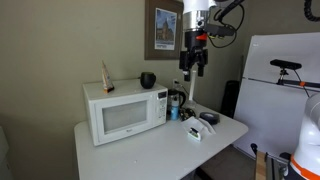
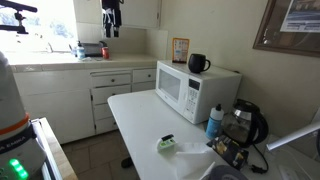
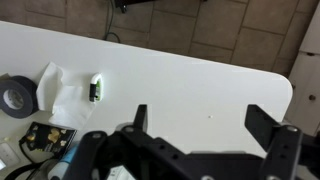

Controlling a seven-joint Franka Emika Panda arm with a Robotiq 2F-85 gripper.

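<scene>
My gripper stands open high above the white table (image 3: 190,80), its two dark fingers wide apart with only bare tabletop between them. In exterior view 1 the gripper (image 1: 193,75) hangs well over the table's right half, clear of everything. A small white-and-green item (image 3: 96,88) lies near the table edge, beside a crumpled white cloth or paper (image 3: 68,100). The white microwave (image 1: 126,112) stands at the back of the table, its door shut. On top of it sits a dark mug (image 2: 199,63).
A kettle (image 2: 244,122), a blue-labelled bottle (image 2: 215,121) and a dark printed packet (image 2: 229,151) crowd beside the microwave. A black roll (image 3: 18,96) lies past the cloth. The table's front stretch is bare.
</scene>
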